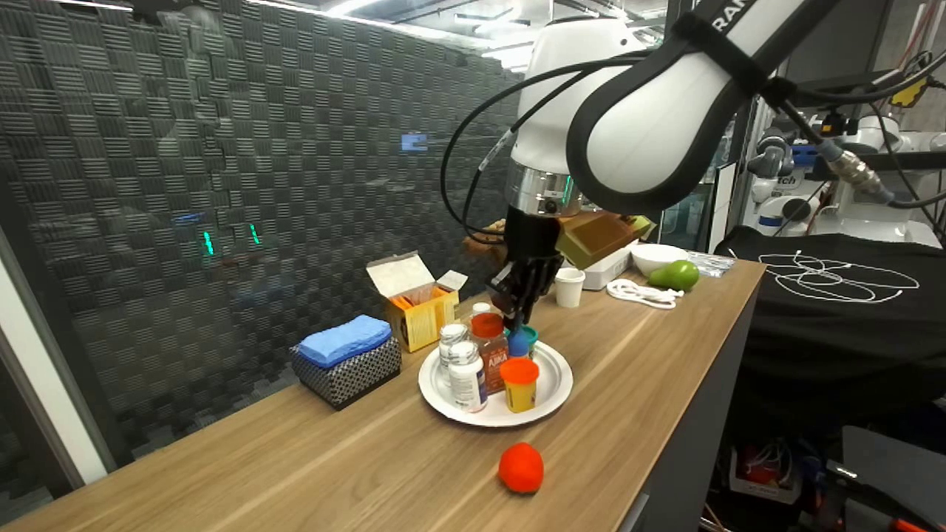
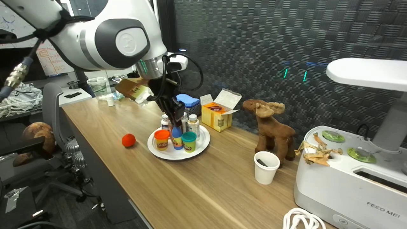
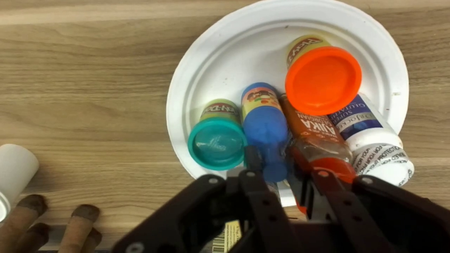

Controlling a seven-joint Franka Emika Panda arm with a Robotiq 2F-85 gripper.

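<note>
A round white plate (image 1: pixel 551 390) (image 3: pixel 182 105) carries a crowd of small containers. Among them stands a blue bottle (image 2: pixel 177 142) (image 3: pixel 264 124) with a yellow picture label and a narrow top. My gripper (image 2: pixel 176 122) reaches down from above, shut on that narrow top. To one side of the bottle sits a teal-lidded Play-Doh tub (image 3: pixel 217 143); to the other, a red-capped Ajika jar (image 3: pixel 314 130) close against my finger. An orange-lidded Play-Doh tub (image 1: pixel 519 386) and white pill bottles (image 1: pixel 467 377) share the plate. The blue bottle's base appears to be on the plate.
A red ball (image 1: pixel 520 468) lies in front of the plate. Behind are a yellow box (image 1: pixel 423 318) and a blue cloth (image 1: pixel 344 340) on a dark basket. A plush moose (image 2: pixel 272 128) and white cup (image 2: pixel 266 168) stand farther along. Bare tabletop surrounds the plate's front.
</note>
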